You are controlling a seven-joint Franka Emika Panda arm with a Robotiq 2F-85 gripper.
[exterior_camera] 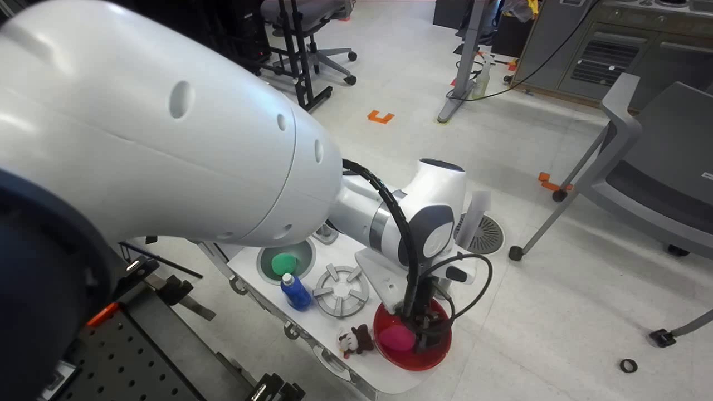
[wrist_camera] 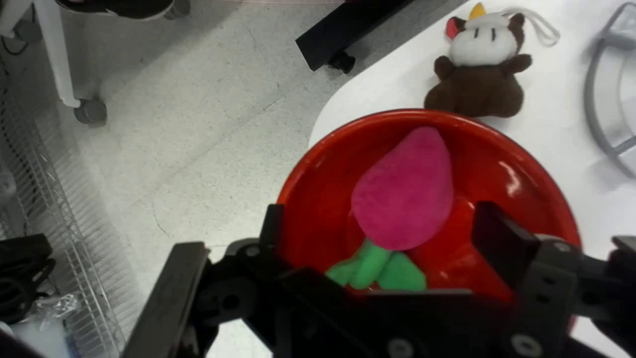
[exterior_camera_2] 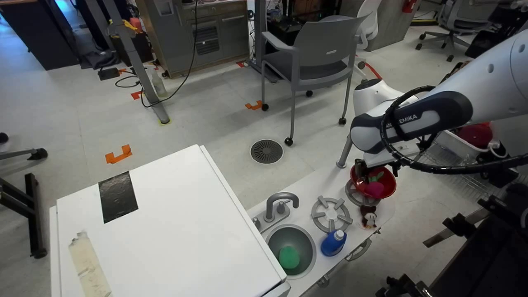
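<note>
A red bowl (wrist_camera: 518,179) holds a pink plush vegetable (wrist_camera: 405,191) with green leaves, probably a beet or radish. Over the bowl hangs my gripper, its two fingers spread wide on either side in the wrist view, with nothing gripped between them. The plush lies beyond the fingers, on the inside of the bowl, its leaves partly hidden by the gripper's body. In exterior view 2 the bowl (exterior_camera_2: 389,187) rests on a grey burner ring (exterior_camera_2: 352,194) at the counter's end.
Beside the bowl sits a brown-and-white plush toy (wrist_camera: 477,77). A bare burner ring (exterior_camera: 341,291), a blue bottle (exterior_camera: 295,293) and a sink (exterior_camera: 306,257) containing a green object (exterior_camera: 284,263) stand farther along the white counter. Past the counter's rounded end is open floor.
</note>
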